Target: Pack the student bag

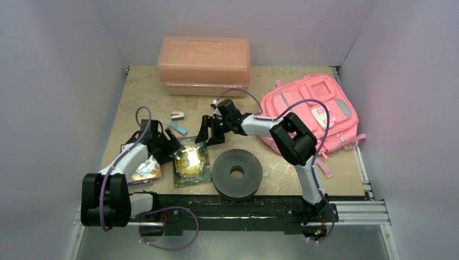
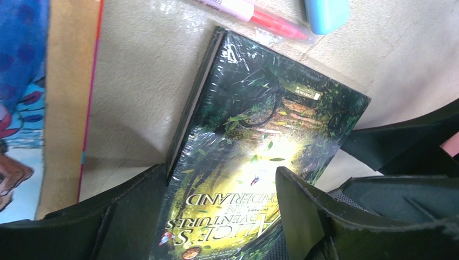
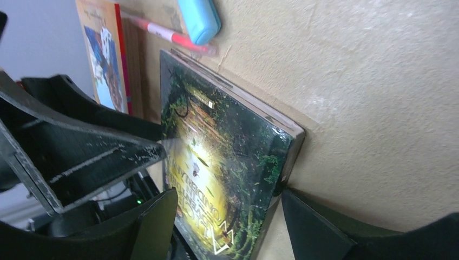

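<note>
The dark green Alice's Adventures in Wonderland book (image 1: 191, 162) lies flat on the table, its sides nearly square to the front edge. At its upper left corner, my left gripper (image 1: 174, 144) is open, one finger by the page edge and the other over the cover in the left wrist view. My right gripper (image 1: 208, 136) stands open at the upper right corner; in the right wrist view one finger (image 3: 306, 216) is close against the book's side, the other above its cover. Whether either touches is unclear. The pink bag (image 1: 308, 108) lies at the right.
A blue case (image 1: 176, 128) and a red pen (image 2: 279, 24) lie beyond the book, near a stapler (image 1: 177, 115). Another book (image 1: 146, 170) is partly under the left arm. A dark roll (image 1: 223, 181) sits close on the right; an orange box (image 1: 205, 62) stands behind.
</note>
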